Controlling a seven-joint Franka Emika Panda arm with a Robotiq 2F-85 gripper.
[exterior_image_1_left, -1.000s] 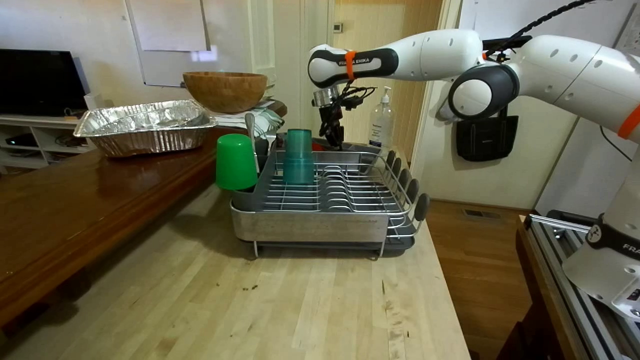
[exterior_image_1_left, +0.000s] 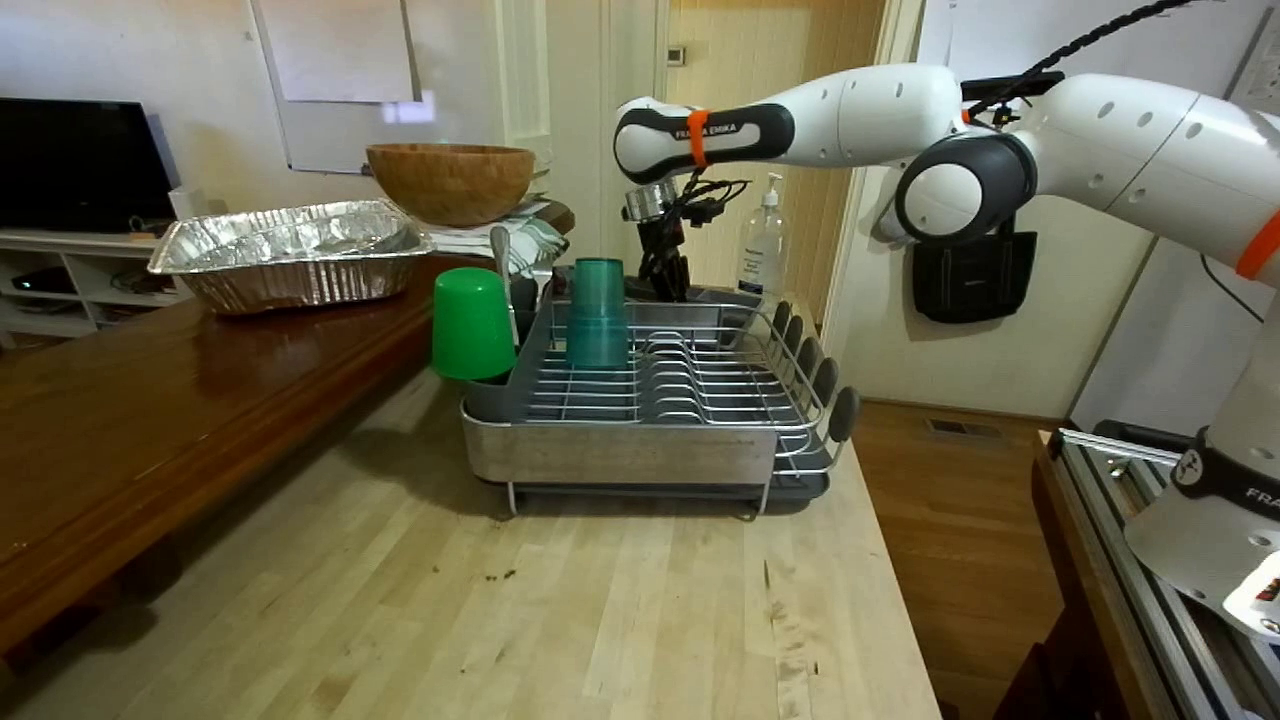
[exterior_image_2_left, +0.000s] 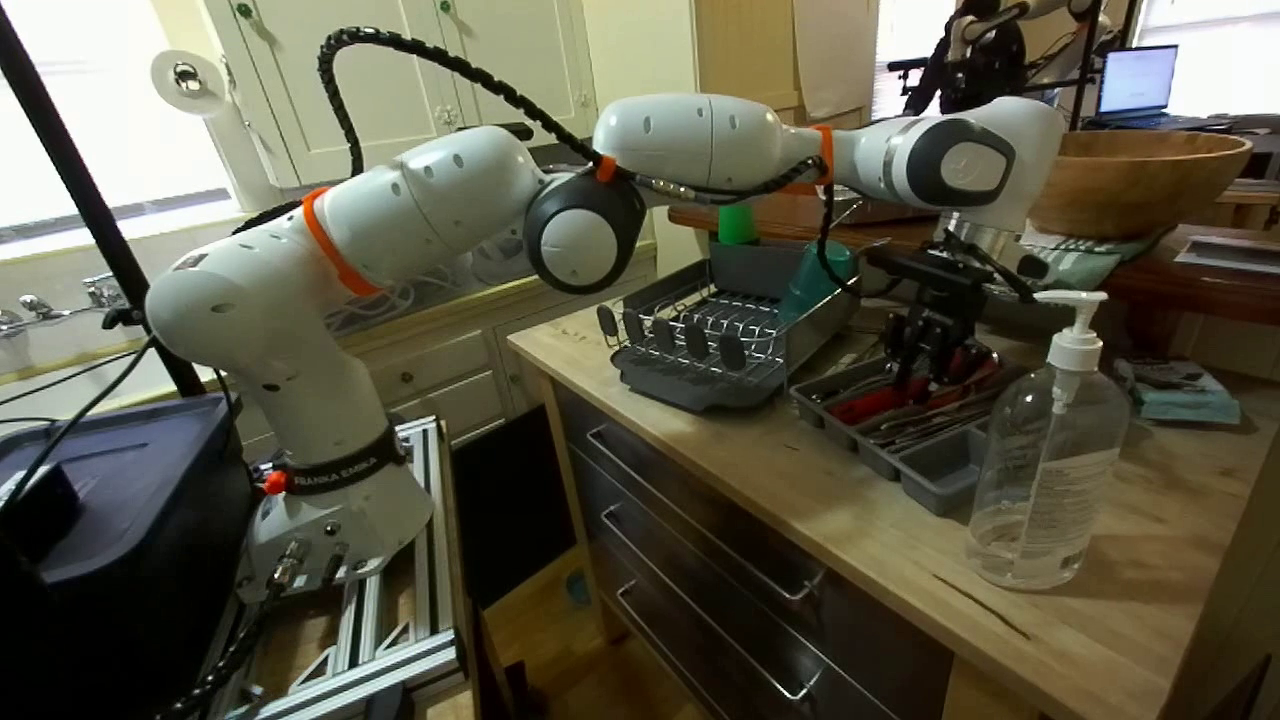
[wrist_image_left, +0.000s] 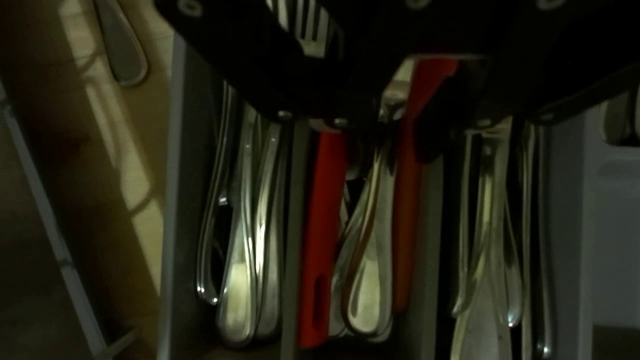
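My gripper (exterior_image_2_left: 926, 374) points down into the grey cutlery tray (exterior_image_2_left: 924, 480), low over its middle compartment. In the wrist view its dark fingers straddle the upper end of that compartment, with a gap between them. A red handle (wrist_image_left: 322, 240) lies along the compartment's left side, and a second, darker red handle (wrist_image_left: 406, 240) runs along its right, close by the right finger. Between the two rest several metal handles (wrist_image_left: 367, 294). The fingers stand part open, and no firm grip on anything shows. Shadow and the gripper body hide the upper ends of the cutlery.
The dish rack (exterior_image_1_left: 624, 456) stands beside the tray, bearing a teal cup (exterior_image_1_left: 597, 314) and a green cup (exterior_image_1_left: 471, 324). A clear pump bottle (exterior_image_2_left: 1046, 468) is close on the tray's other side. Bare counter (exterior_image_1_left: 648, 600) lies in front of the rack.
The arm's wrist and gripper have come down a little, lower behind the dish rack. The rack and cups have not moved.
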